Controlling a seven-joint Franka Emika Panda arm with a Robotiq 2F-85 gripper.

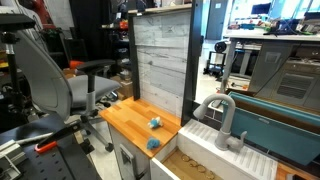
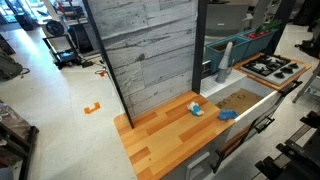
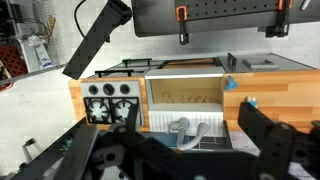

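Two small blue items sit on the wooden counter [image 1: 127,118]. One blue-and-white item [image 1: 155,123] lies farther in on the boards, and a second blue item [image 1: 153,144] is close to the counter's edge by the open drawer [image 2: 240,101]. Both are too small to identify. From above, the wrist view shows the drawer's bare wooden inside [image 3: 185,90], with the blue items to its right. My gripper is open above the toy kitchen, its dark fingers wide apart at the bottom of the wrist view. Nothing shows between them except the scene below.
A grey faucet [image 1: 226,118] rises behind the drawer. The stove top [image 2: 270,68] is at the drawer's far side from the blue items. A tall grey plank panel [image 2: 155,65] backs the counter. Much of the wooden counter is bare.
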